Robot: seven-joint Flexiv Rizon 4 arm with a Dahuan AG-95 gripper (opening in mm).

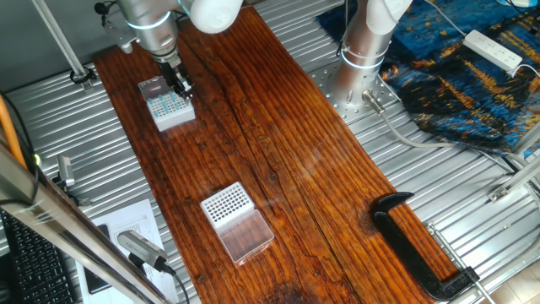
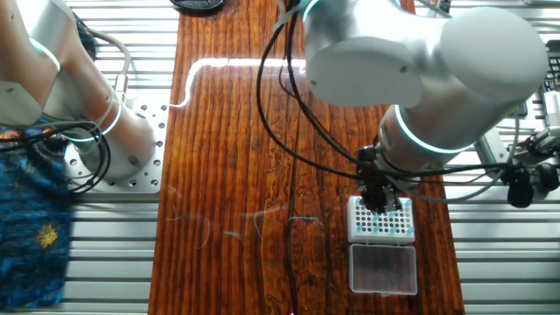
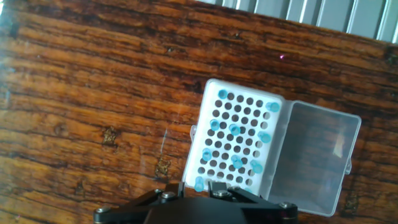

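A white tube rack box (image 3: 239, 138) with a clear lid (image 3: 315, 155) folded open lies on the wooden table, several blue tubes standing in its holes. In the wrist view my gripper is at the bottom edge of the picture, its fingers apart. One blue tube (image 3: 199, 183), at the rack's near corner, shows in the gap between them; whether they touch it cannot be told. From exterior view 1 the gripper (image 1: 186, 89) is over the rack's right edge. Exterior view 2 shows it dark and partly covering the rack's upper side.
A second white rack (image 1: 228, 206), with no blue tubes visible, lies nearer the front, its clear lid (image 1: 247, 236) open. A black clamp (image 1: 413, 249) grips the table's right edge. My arm's base (image 1: 350, 89) stands beyond that edge. Bare wood separates the two racks.
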